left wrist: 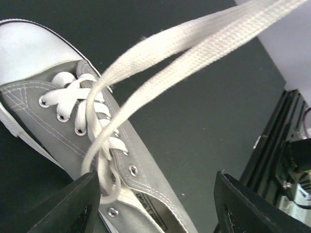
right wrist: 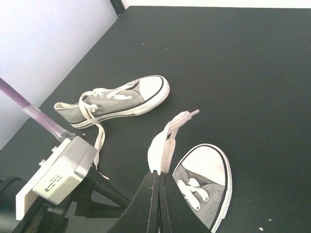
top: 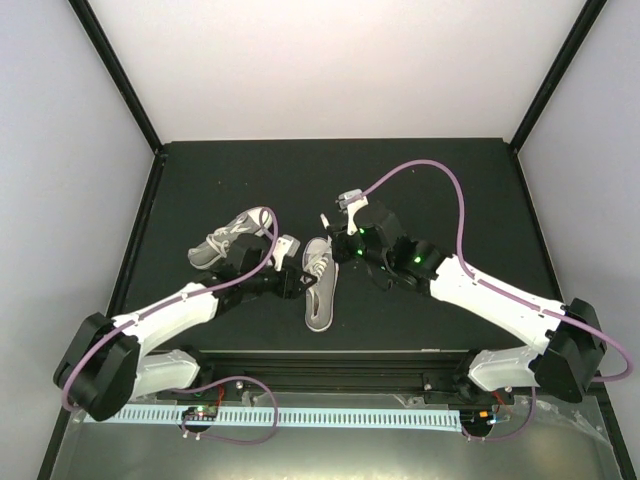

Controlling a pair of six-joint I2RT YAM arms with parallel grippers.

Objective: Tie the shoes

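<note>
The near shoe [top: 320, 305], grey canvas with white laces, lies lengthwise in mid-table. My right gripper is shut on its white lace, holding it raised; in the left wrist view two strands [left wrist: 160, 73] run up from the shoe. My left gripper is over this shoe, part open, its fingers either side of the shoe body [left wrist: 58, 126], with a loop of the white lace between them. The other shoe [right wrist: 116, 104] lies at the back left on its sole or slightly tilted, laces loose.
The black table [top: 430, 180] is clear at the back and right. Its front edge [top: 330, 355] is close below the near shoe. Both arms meet over the middle, close to each other.
</note>
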